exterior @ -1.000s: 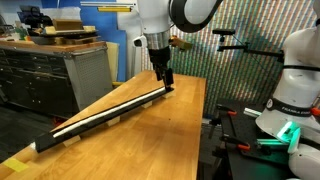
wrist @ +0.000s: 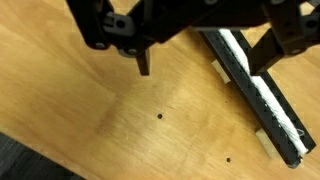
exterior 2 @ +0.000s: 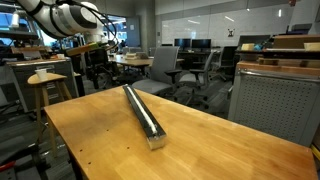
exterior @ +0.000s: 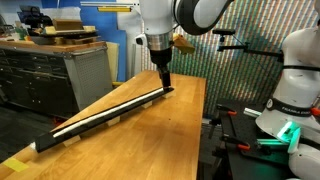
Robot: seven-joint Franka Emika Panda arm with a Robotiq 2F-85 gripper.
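A long black channel with a white strip along its inside lies on the wooden table. My gripper is open above the tabletop, one finger over bare wood and the other overlapping the channel in the wrist view. Part of the channel and its white strip shows between the fingers. From the side, the gripper points down near the far end of the channel. The white strip's loose-looking end shows at the lower right of the wrist view. Whether a fingertip touches the channel cannot be told.
Small tan blocks sit against the channel's side. The table is otherwise bare around it. A wooden stool stands beyond the table, and chairs and a grey cabinet are behind.
My arm and gripper have shifted slightly near the channel's far end. The channel and its white strip show no visible movement.
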